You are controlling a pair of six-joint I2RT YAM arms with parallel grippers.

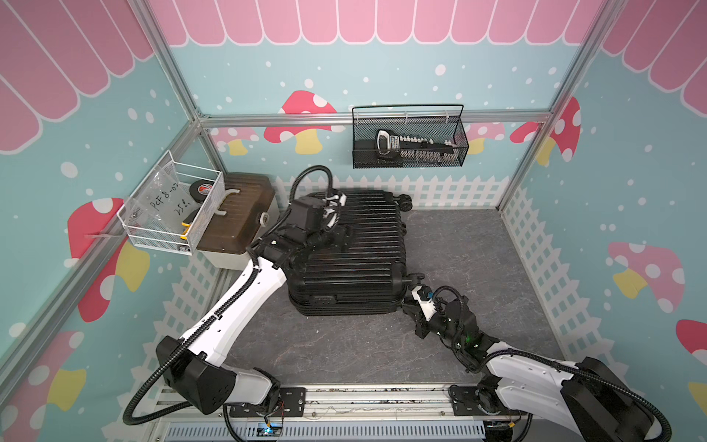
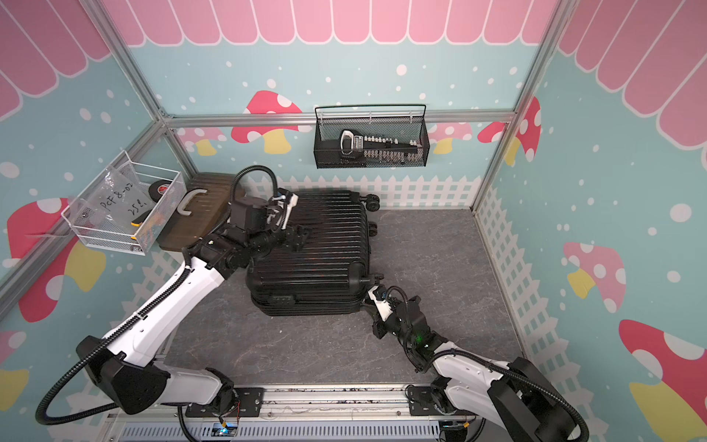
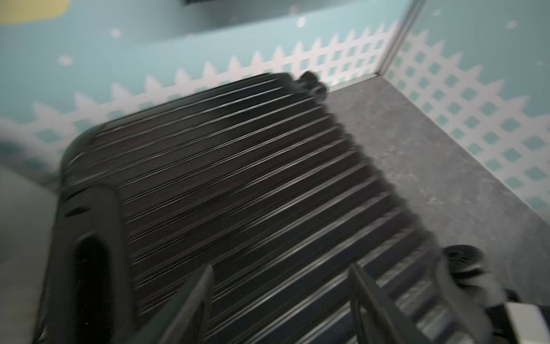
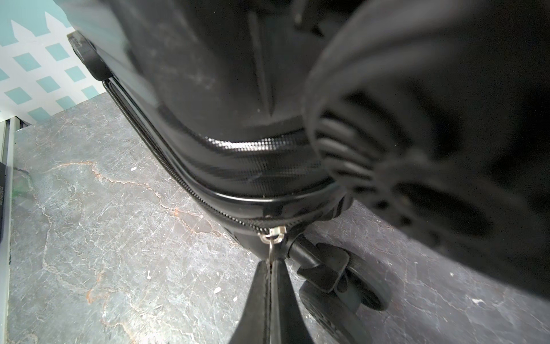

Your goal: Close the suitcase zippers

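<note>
The black ribbed suitcase [image 1: 368, 221] lies flat on the floor, its handle [image 3: 91, 269] at the left in the left wrist view. In the right wrist view, a zipper track [image 4: 172, 166] with visible teeth runs along the lower edge to a silver slider [image 4: 275, 232] at the corner. My right gripper is shut, with the slider's thin pull [image 4: 271, 249] running in between its fingertips. Over the suitcase's upper face, my left gripper has its fingers apart and nothing between them. The left arm hides part of the suitcase in both top views.
Suitcase wheels [image 4: 338, 298] stand close beside the right fingers, and a large dark rounded part [image 4: 424, 143] looms above. A brown-lidded box [image 1: 239, 210] is left of the suitcase. Bare floor [image 1: 471, 235] lies to the right.
</note>
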